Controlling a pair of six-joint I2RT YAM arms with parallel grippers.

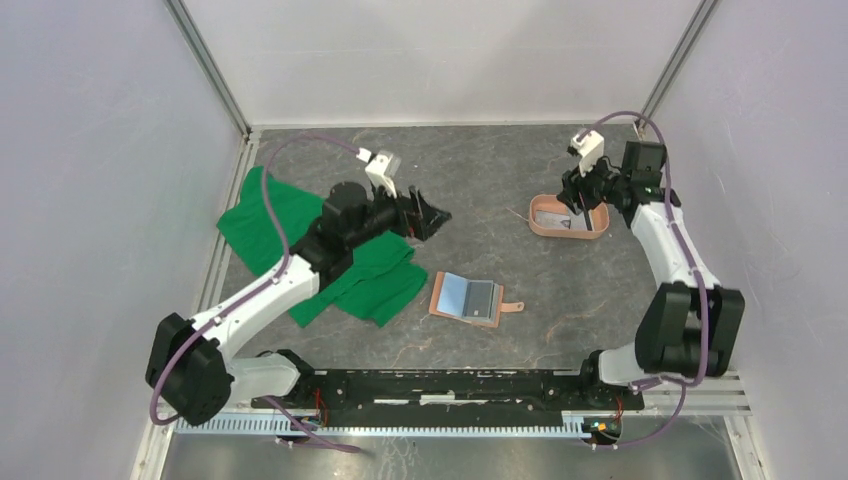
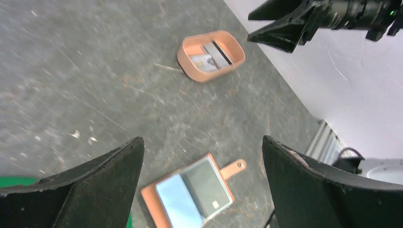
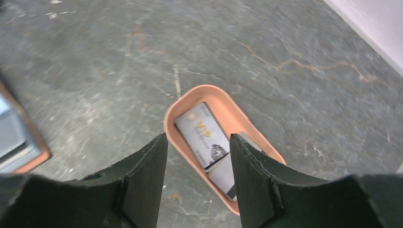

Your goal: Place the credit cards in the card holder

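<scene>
The card holder [image 1: 467, 300] lies spread on the table, a light blue half and a grey half inside a brown cover with a strap tab; it also shows in the left wrist view. Several credit cards lie in an orange tray [image 1: 551, 229]. One is a white VIP card [image 3: 203, 134], and a second pale card [image 3: 224, 174] with a dark stripe overlaps it, partly hidden by a finger. My right gripper is over the tray, its fingers apart and nothing held. My left gripper hangs above the table, up and left of the holder, open and empty.
A green cloth [image 1: 270, 210] covers the left of the table. A wall [image 1: 770, 150] rises close to the right of the tray. The table [image 1: 480, 170] between cloth and tray is bare but for the card holder.
</scene>
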